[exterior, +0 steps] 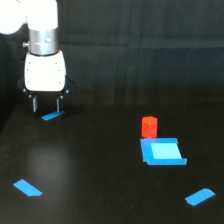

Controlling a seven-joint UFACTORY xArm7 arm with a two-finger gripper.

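At the upper left, the white arm hangs down with my gripper (47, 104) at its lower end. Its two dark fingers stand apart, and nothing shows between them. A small red block (149, 127) rests on the dark table right of centre, well to the right of the gripper. Just in front of the block lies a blue-bordered patch (146, 151) with a pale middle. Whether the block's base touches the blue border is hard to tell.
Blue strips lie on the table: one (53, 115) near the gripper, another (28, 187) at front left, a third (200, 197) at front right. A dark curtain (140, 60) closes off the back. Bare table fills the middle and front.
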